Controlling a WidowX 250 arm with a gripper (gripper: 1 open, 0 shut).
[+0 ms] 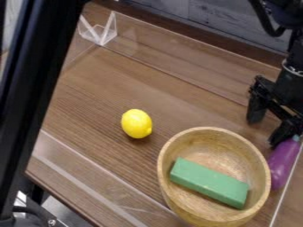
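My black gripper [275, 120] is at the right edge, pointing down over the upper end of a purple eggplant-like object [282, 164]; whether its fingers are open or shut on it is hard to tell. A pale wooden bowl [180, 186] sits beside the purple object, holding a green block [208, 183]. A yellow lemon [136, 123] lies to the left of the bowl.
The wooden table [142, 71] has clear room in the middle and back. A translucent white item [98, 31] is at the back left. A black vertical frame [24, 71] runs along the left.
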